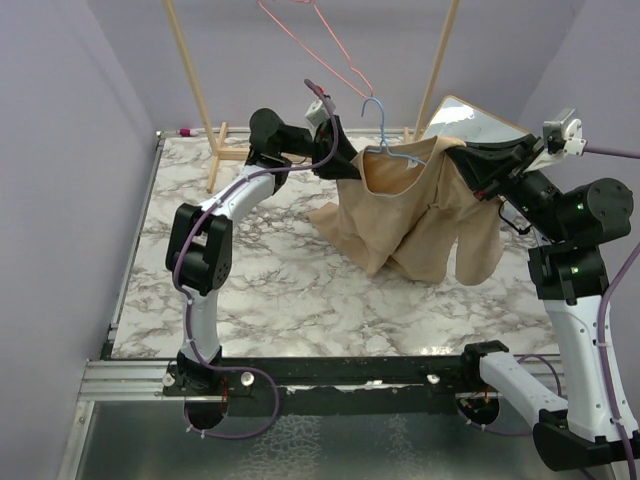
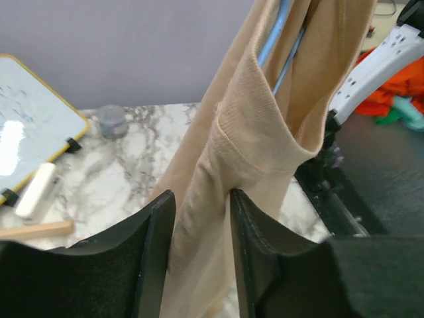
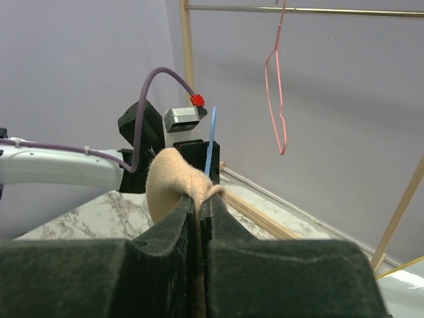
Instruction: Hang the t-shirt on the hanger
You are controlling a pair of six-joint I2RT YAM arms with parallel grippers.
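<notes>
The beige t-shirt (image 1: 400, 225) hangs spread between the grippers, with a blue hanger (image 1: 395, 150) inside its neck opening. My left gripper (image 1: 345, 165) is at the shirt's left edge; in the left wrist view the fabric (image 2: 252, 132) runs between its fingers, which look partly open around it. My right gripper (image 1: 475, 175) is shut on the shirt's upper right part; the right wrist view shows the cloth (image 3: 175, 182) pinched between its fingers, with the hanger's blue rod (image 3: 211, 139) behind.
A pink hanger dangles from a rail (image 3: 331, 12) on a wooden stand (image 1: 445, 40) at the back. A white board (image 1: 470, 120) lies at back right. The marble table is clear at left and front.
</notes>
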